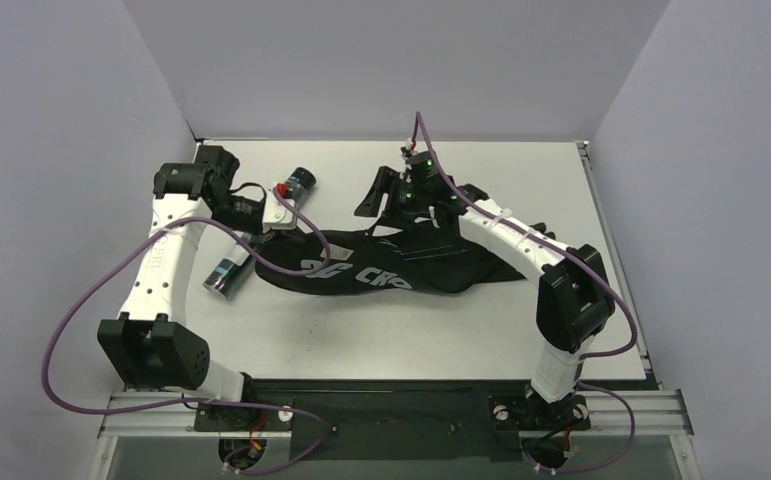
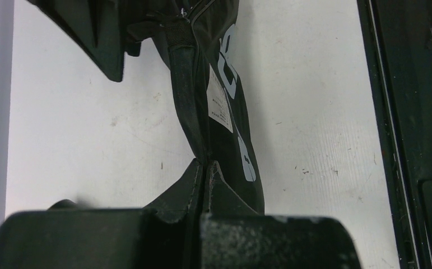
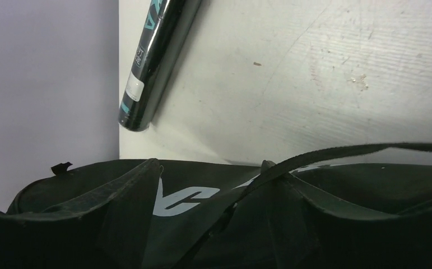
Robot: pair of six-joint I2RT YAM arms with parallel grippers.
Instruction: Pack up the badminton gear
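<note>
A black badminton bag (image 1: 431, 262) with white lettering lies across the middle of the table. My left gripper is shut on the black fabric at the bag's left end. Above the bag, my right gripper (image 1: 385, 200) has its fingers apart. In the right wrist view, the thin black strap (image 3: 342, 151) runs over the tip of one finger and down across the gap. The shuttlecock tube (image 3: 152, 61), dark with teal marks, lies on the table beyond the bag; in the top view the left arm partly covers it.
Grey walls (image 1: 391, 70) bound the table at the back and both sides. Bare white table (image 1: 411, 340) shows in front of the bag. Purple hoses loop over both arms, one across the bag's left part.
</note>
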